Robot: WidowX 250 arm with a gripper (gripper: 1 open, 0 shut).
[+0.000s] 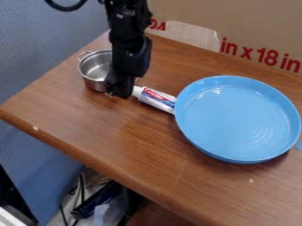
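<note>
My black gripper (122,86) hangs over the table just right of a small steel pot (94,71), partly in front of it. A white toothpaste tube (158,101) with red and blue print lies on the wood, its left end at or just behind my fingertips; whether it is held cannot be told. A round light-blue plate (237,119) lies to the right, at the tube's other end. The fingers are dark and their state is unclear.
The wooden table (130,154) is clear in front. A cardboard box (253,35) with red print stands at the back. Cables and clutter lie below the table's left edge.
</note>
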